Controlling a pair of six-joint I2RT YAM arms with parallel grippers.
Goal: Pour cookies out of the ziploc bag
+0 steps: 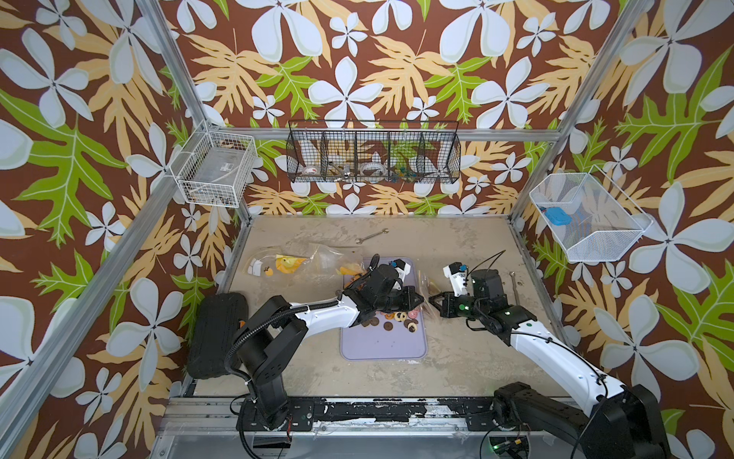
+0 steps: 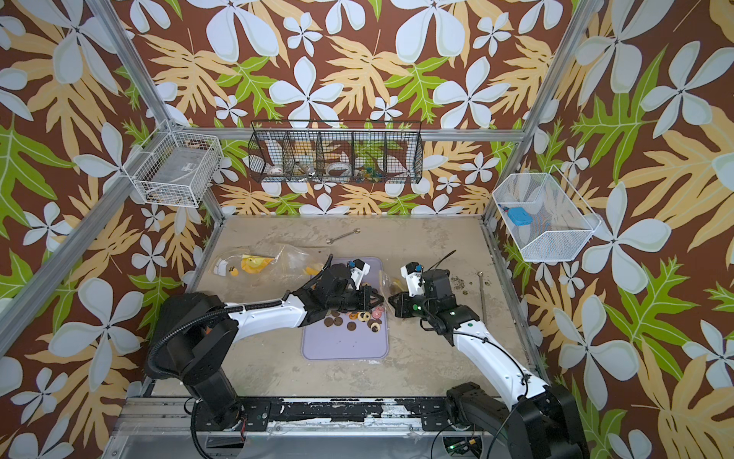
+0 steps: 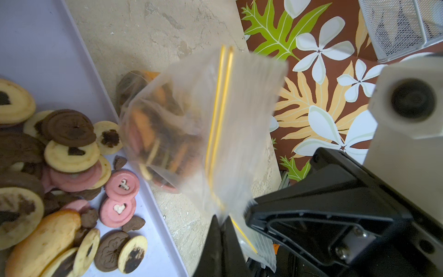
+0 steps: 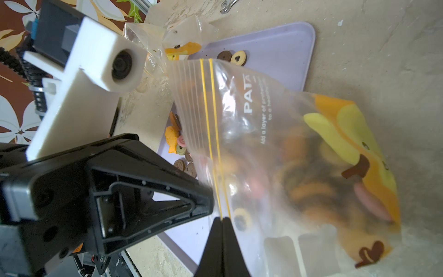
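Observation:
A clear ziploc bag (image 3: 166, 124) with yellow seal lines and cookies inside hangs upright between my grippers, just right of the lilac tray (image 1: 382, 345). My left gripper is shut on the bag's zip band from the tray side. My right gripper is shut on the same band from the other side. Loose cookies (image 3: 73, 157), brown, cream and pink, lie piled on the tray.
Clear bags with yellow print (image 1: 290, 263) lie at the back left. A wrench (image 1: 374, 235) lies behind the tray, and a black item (image 1: 214, 336) at the left edge. Wire baskets (image 1: 214, 172) hang on the frame.

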